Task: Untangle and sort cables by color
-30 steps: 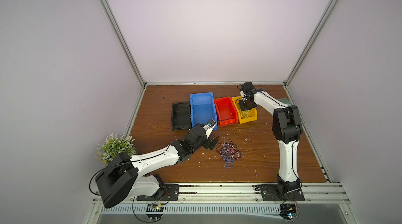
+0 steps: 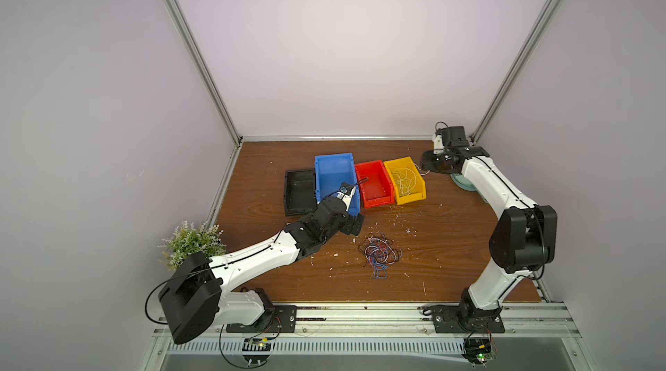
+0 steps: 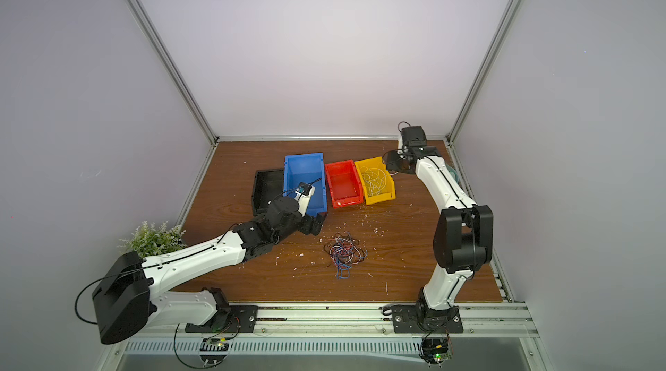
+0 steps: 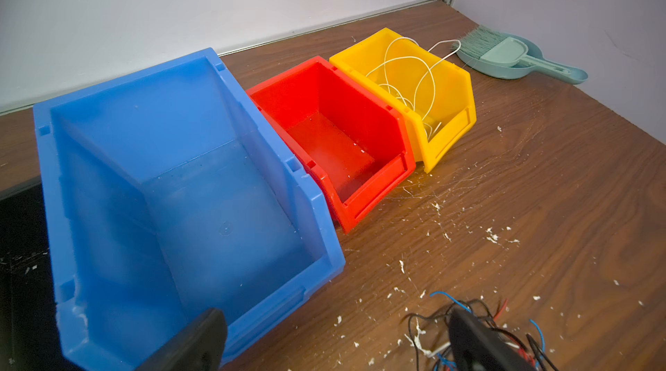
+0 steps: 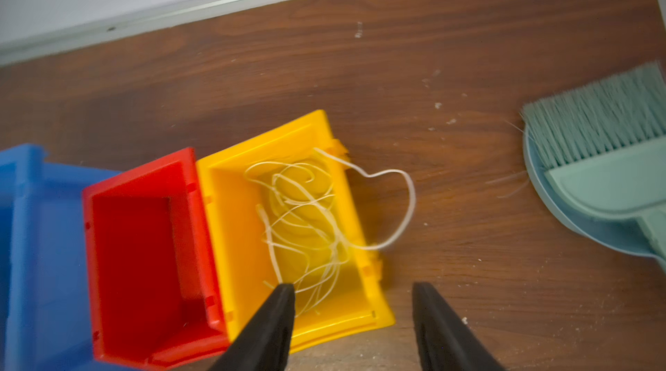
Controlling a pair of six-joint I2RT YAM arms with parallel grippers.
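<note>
White cable lies coiled in the yellow bin, with one loop hanging out over the bin's right wall. My right gripper is up above the table by that bin, its fingers apart and nothing between them. Between the blue bin and the pile, my left gripper stands open and empty. The tangled pile of red, blue, black and white cables rests on the table front; in the left wrist view the left gripper's finger hides part of it. The red bin holds no cable.
A black bin stands left of the blue one. The green dustpan and brush lie at the back right. White scraps litter the wood around the pile, and the right side of the table is otherwise clear.
My right gripper has risen out of the yellow bin, moved right and gone from shut to open. The white loop still overhangs the wall. My left gripper has shifted slightly.
</note>
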